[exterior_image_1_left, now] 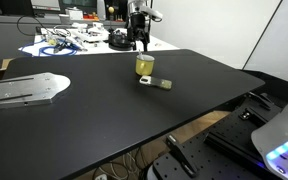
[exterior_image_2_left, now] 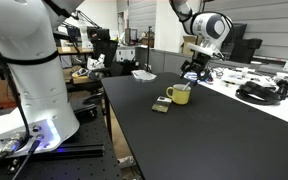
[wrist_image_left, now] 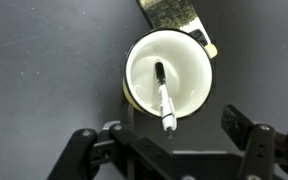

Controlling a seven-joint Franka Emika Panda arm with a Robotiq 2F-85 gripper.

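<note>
A yellow mug [exterior_image_1_left: 144,65] with a white inside and a dark rim stands upright on the black table. From it a slim black-and-white marker [wrist_image_left: 165,100] leans out; its white end points up toward my gripper. The wrist view shows my dark fingers [wrist_image_left: 252,138] spread wide, one on either side of the marker's white end, with a clear gap to each. The marker also shows as a pale stick [exterior_image_2_left: 188,88] above the mug in exterior view 2. How high the fingers stand above the rim is hard to tell.
A flat, light-and-dark item [exterior_image_2_left: 161,104] lies close beside the mug. A silver plate-like object [exterior_image_1_left: 24,88] rests at the table's left. A large white arm [exterior_image_2_left: 22,85] stands at the near left in exterior view 2. Most of the black tabletop [exterior_image_2_left: 224,135] is bare.
</note>
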